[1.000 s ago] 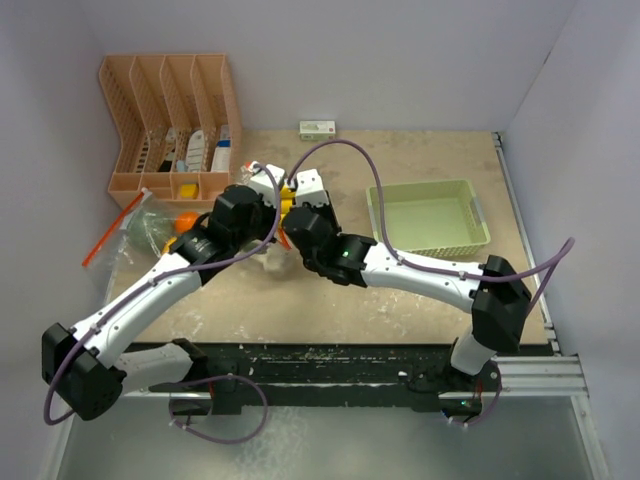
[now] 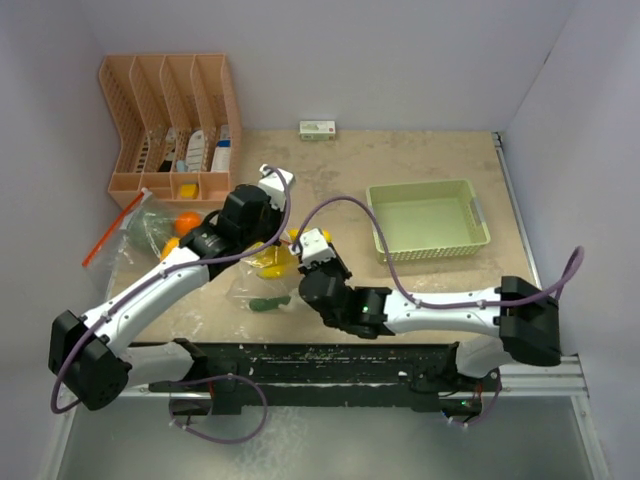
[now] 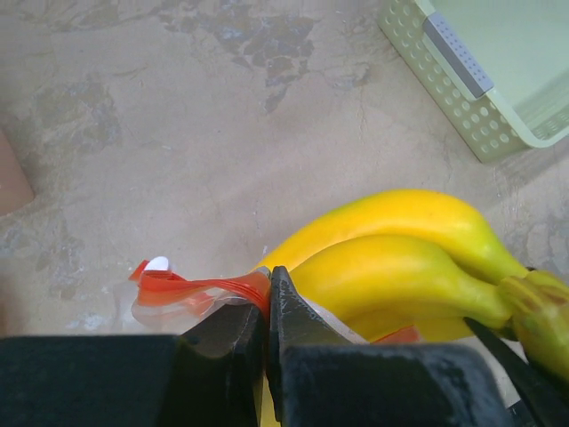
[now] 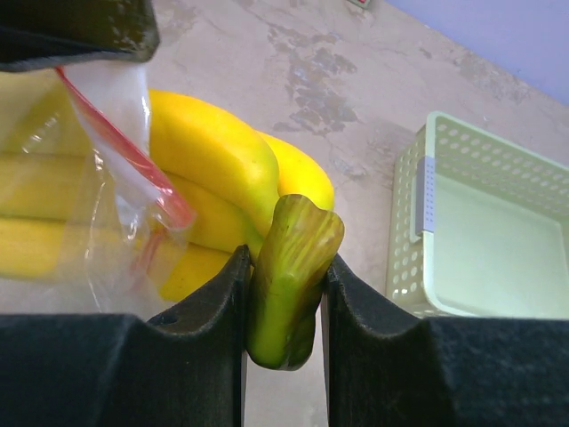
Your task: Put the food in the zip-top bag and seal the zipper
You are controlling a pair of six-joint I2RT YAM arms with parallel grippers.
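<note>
Pinching the red zip edge of a clear bag, my left gripper is shut near the bag's mouth. Yellow bananas reach down past that edge, partly inside the bag. Their greenish stem lies between the fingers of my right gripper, which stands part open; whether it grips the stem, I cannot tell. A dark green vegetable shows below the bananas in the top view. Another clear bag with a red zip and orange fruit lies at the left.
An empty pale green basket stands on the right. A peach-coloured divided rack fills the back left, and a small box sits by the back wall. The table's front right is partly under my right arm.
The right arm has come toward the front with the bananas, and slightly to the right. The bananas and a green vegetable now show lower, by the bag. My left gripper has moved little.
</note>
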